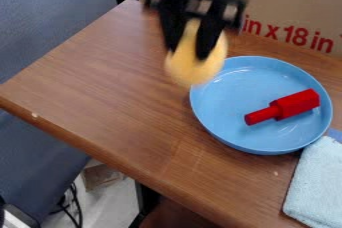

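My black gripper (194,27) is at the top centre, blurred, over a yellow rounded object (195,67) near the back of the wooden table (107,92); whether its fingers hold that object I cannot tell. A blue plate (234,127) is on the right, with a red rolling-pin-like object (282,108) lying on it.
A pale cloth (318,182) lies at the front right. A cardboard box (294,2) stands behind the table. The left half of the tabletop is clear; a grey padded surface (40,27) borders it on the left.
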